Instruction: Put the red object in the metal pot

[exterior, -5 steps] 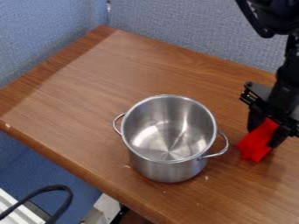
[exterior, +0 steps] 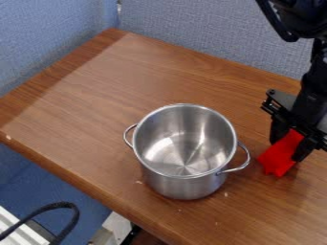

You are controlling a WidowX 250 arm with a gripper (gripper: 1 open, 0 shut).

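The red object [exterior: 277, 159] rests on the wooden table near the right edge of the view, just right of the metal pot. My black gripper [exterior: 293, 129] comes down over its upper end from the upper right, and its dark fingers partly cover it. Whether the fingers press on the object or only stand around it is not clear. The silver metal pot [exterior: 212, 129] stands upright near the middle, its visible inside empty, with a wire handle on each side.
Bare wooden table [exterior: 128, 86] stretches behind and to the left of the pot. Below the table's front left edge lie a black cable [exterior: 49, 208] and some white equipment. A grey-blue partition [exterior: 192, 24] bounds the back.
The gripper and lower arm have shifted very slightly to the left, and the red object has moved with them. The pot has stayed where it was.
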